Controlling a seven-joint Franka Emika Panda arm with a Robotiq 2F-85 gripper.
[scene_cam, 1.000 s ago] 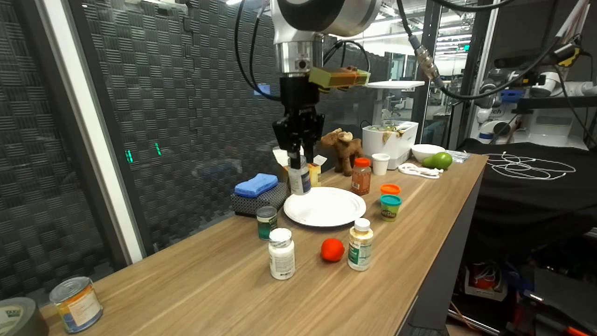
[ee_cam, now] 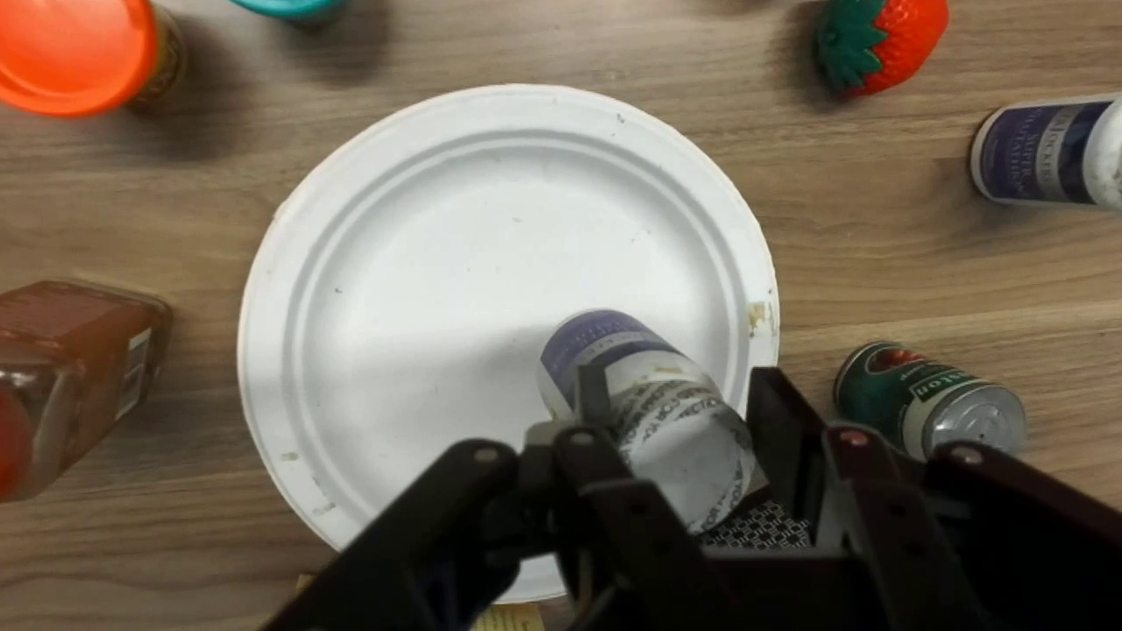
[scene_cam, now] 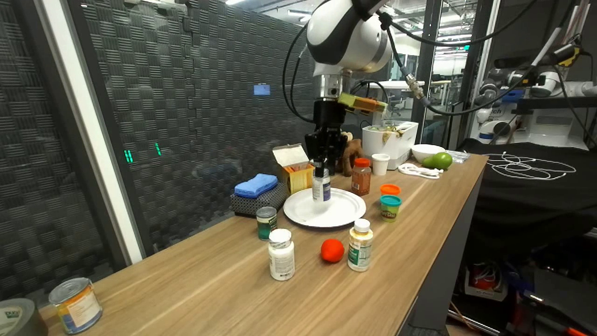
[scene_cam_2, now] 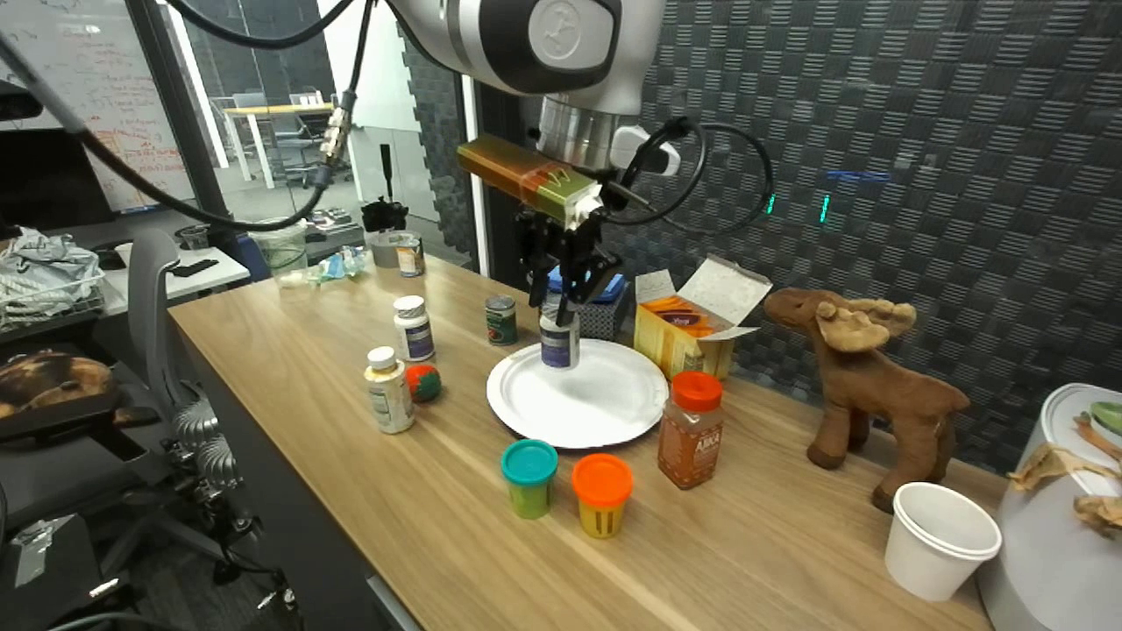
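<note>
Between the black fingers of my gripper is a white bottle with a purple label; the gripper is shut on it. In exterior view 1 the bottle is upright over the white plate, while the second exterior view has the same bottle above the plate's back left part. Whether its base touches the plate I cannot tell. Apart from the bottle, the plate is empty. My fingers hide part of the bottle and the plate's near rim in the wrist view.
Around the plate stand a spice jar, teal-lidded tub, orange-lidded tub, green can and open yellow box. A strawberry and two bottles lie off to one side. The table's front left in exterior view 1 has a can and a roll of tape on it.
The arm has carried the bottle to the right in exterior view 1, from the plate's back left edge to over the plate, and slightly lower. The other objects stay put.
</note>
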